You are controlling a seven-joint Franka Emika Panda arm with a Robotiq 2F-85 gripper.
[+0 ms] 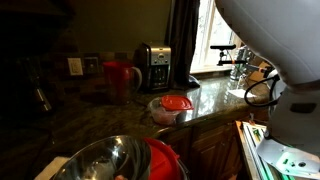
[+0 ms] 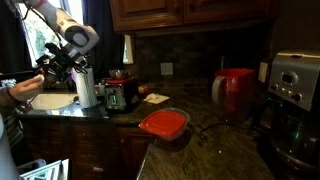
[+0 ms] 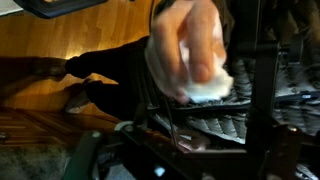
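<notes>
In the wrist view a person's hand (image 3: pixel 190 40) holds a crumpled white cloth or tissue (image 3: pixel 207 88) close in front of my gripper. The gripper's dark parts (image 3: pixel 205 150) fill the lower edge of that view, too dim to tell how the fingers stand or whether anything is between them. My pale arm (image 1: pixel 295 115) reaches down the right side of exterior view 1. On the counter sits a clear container with a red lid (image 2: pixel 165 123), well away from the gripper.
A red pitcher (image 2: pixel 232 95) and a toaster (image 1: pixel 155 66) stand on the dark counter (image 2: pixel 200 165). A metal bowl (image 1: pixel 100 158) is in the near foreground of exterior view 1. A person (image 2: pixel 75 40) stands at the left in exterior view 2. Bare counter lies around the lidded container.
</notes>
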